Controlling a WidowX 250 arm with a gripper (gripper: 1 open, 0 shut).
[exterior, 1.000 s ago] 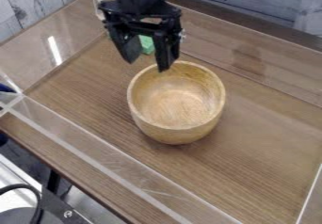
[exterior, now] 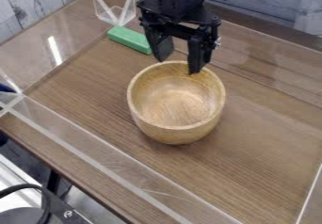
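The black gripper (exterior: 176, 49) hangs over the back rim of a wooden bowl (exterior: 176, 112), its two fingers apart and open, with nothing seen between them. The bowl stands upright on the wooden tabletop and its visible inside is empty. A green block (exterior: 127, 39) lies to the left of the gripper, behind and left of the bowl.
The wooden table (exterior: 251, 171) is clear to the right and front of the bowl. Part of a clear object (exterior: 10, 104) shows at the left edge, and a black cable (exterior: 44, 204) at the bottom left corner.
The gripper has moved to the right, uncovering more of the green block on its left. The bowl has not visibly moved.
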